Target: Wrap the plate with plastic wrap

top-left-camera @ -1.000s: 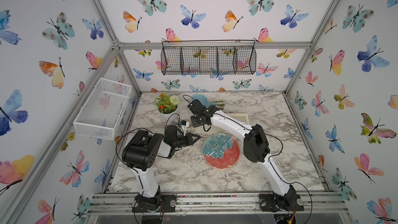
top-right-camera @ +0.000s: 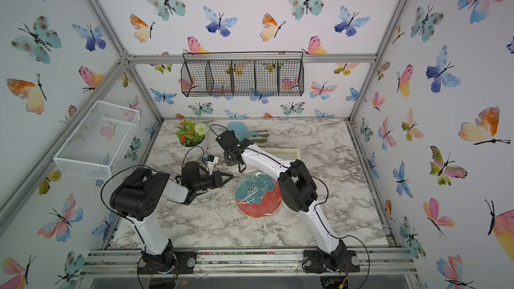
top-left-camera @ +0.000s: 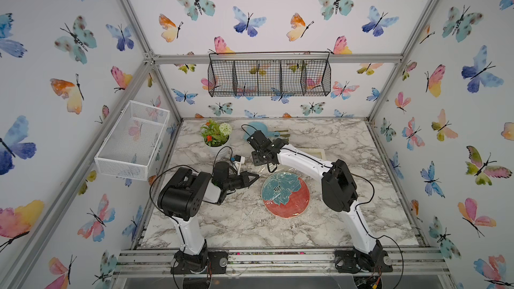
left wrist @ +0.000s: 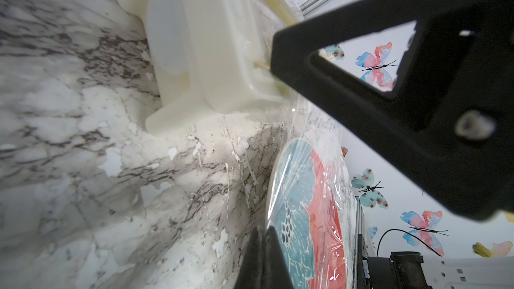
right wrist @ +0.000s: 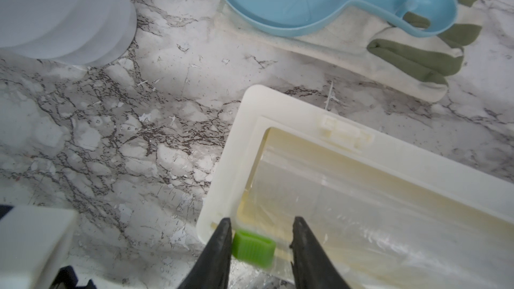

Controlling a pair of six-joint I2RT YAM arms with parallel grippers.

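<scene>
The round teal-and-red plate (top-left-camera: 285, 194) lies on the marble table, glossy film (left wrist: 332, 198) over it. Behind it stands the cream wrap dispenser (right wrist: 299, 113), partly hidden by my right arm in the top left view. Over the dispenser's left end, my right gripper is part open. The green slider (right wrist: 253, 248) shows between its fingers, close to the left one, with a gap on the right. My left gripper is shut just left of the plate, below the dispenser's end. Whether film sits in its tips cannot be made out.
A potted plant (top-left-camera: 215, 133) stands at the back left. A blue pan-like dish (right wrist: 299, 0) rests on a cloth (right wrist: 417, 56) behind the dispenser. The table is clear at right and in front of the plate.
My right arm has shifted slightly to the right, with its gripper a little farther right along the dispenser's end. The left arm and the plate stay in place.
</scene>
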